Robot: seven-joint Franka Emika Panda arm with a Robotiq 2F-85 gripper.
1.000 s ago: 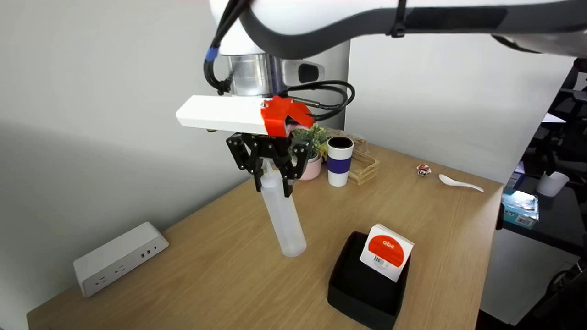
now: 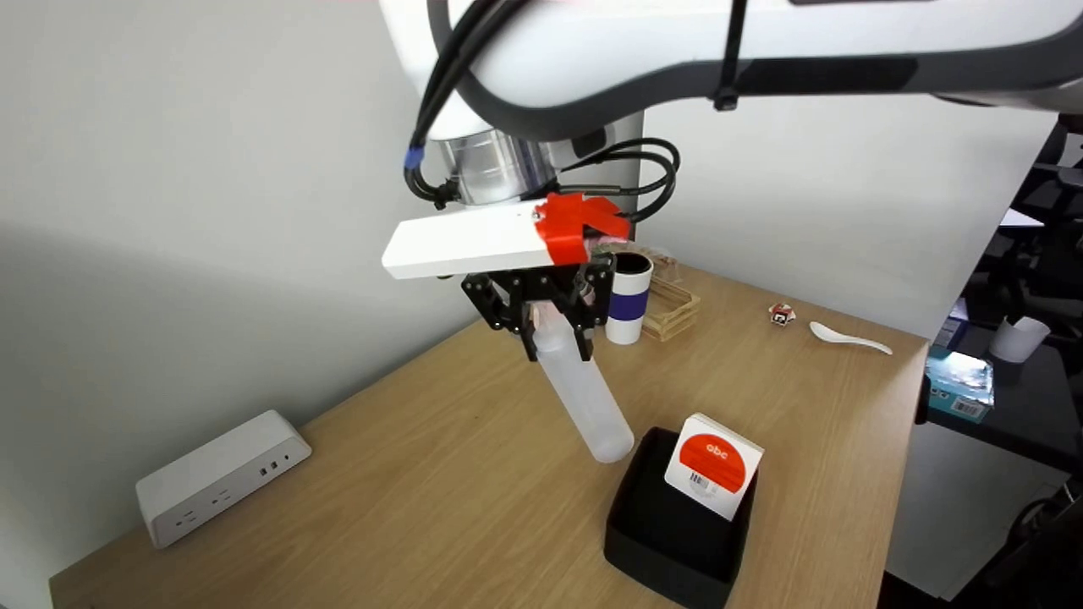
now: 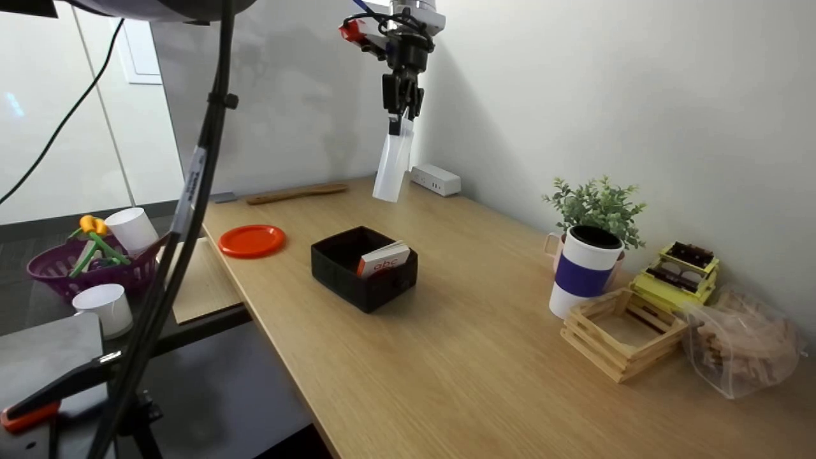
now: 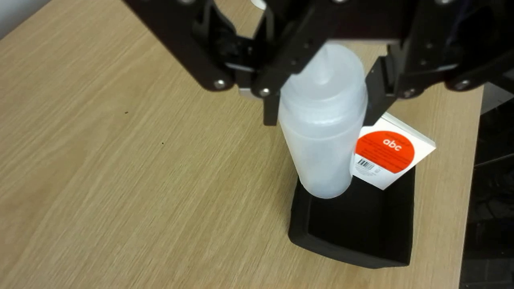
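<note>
A translucent white bottle (image 2: 585, 391) hangs tilted in the air, held near its top. My gripper (image 2: 557, 350) is shut on it; in the wrist view the dark finger pads (image 4: 271, 108) flank the bottle's shoulder (image 4: 323, 113). On the table stands a black open box (image 3: 340, 269), with a white booklet (image 2: 713, 465) bearing a red "abc" circle leaning inside it. The bottle's lower end shows over the box's far-left rim in the wrist view, while exterior view 2 has the bottle (image 3: 393, 164) higher than the box and behind it.
A red plate (image 3: 252, 241) and a wooden utensil (image 3: 296, 194) lie beyond the box. Against the wall sits a white power strip (image 2: 223, 477). A white cup with a purple band (image 3: 582, 271), a wooden crate (image 3: 623, 336) and a plant (image 3: 597, 205) are grouped farther off. Mid-table is clear.
My gripper has carried the bottle to the right in exterior view 1, closer to the black box, and the bottle leans more. The box and booklet have stayed put.
</note>
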